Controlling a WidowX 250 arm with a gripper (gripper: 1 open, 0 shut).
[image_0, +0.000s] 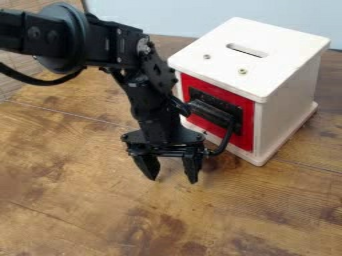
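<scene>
My black gripper (171, 172) points down at the wooden floor in front of a white box, its two fingers apart with nothing between them. The box (287, 90) has a slot in its top and a red front panel (197, 85) with a black fitting, partly hidden behind my arm.
The bare wooden surface (80, 200) is clear to the left and in front of the gripper. A pale wall stands behind the box at the top of the view.
</scene>
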